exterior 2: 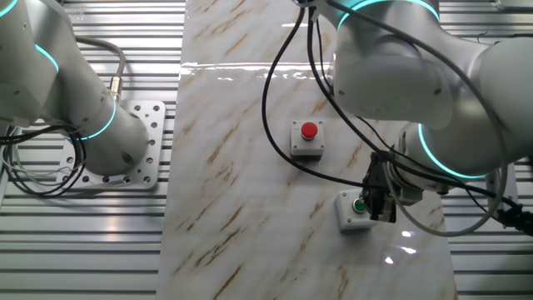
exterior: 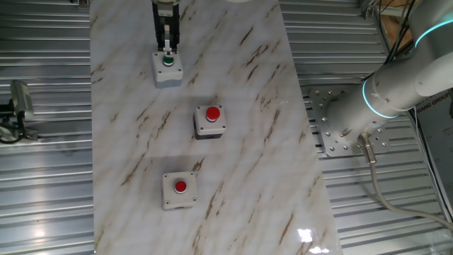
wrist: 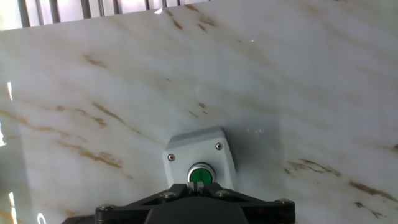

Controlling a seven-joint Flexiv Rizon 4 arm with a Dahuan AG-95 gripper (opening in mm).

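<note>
A white box with a green button (exterior: 168, 61) stands near the far end of the marbled table. My gripper (exterior: 168, 49) is at that button, its fingertips shut together at the button's edge, with nothing seen between them. In the wrist view the green button (wrist: 201, 176) lies just beyond the closed tips (wrist: 195, 186), which overlap its lower edge. Whether the tips press on it or hover just above, I cannot tell. Exterior view 2 shows the gripper (exterior 2: 371, 202) beside the green button (exterior 2: 359, 205) from another side.
A box with a large red button (exterior: 213, 113) stands mid-table, and one with a smaller red button (exterior: 180, 187) sits nearer the front. Bare marbled table (exterior: 262, 177) lies right of them. Black cables (exterior 2: 268, 100) loop from the arm above the table.
</note>
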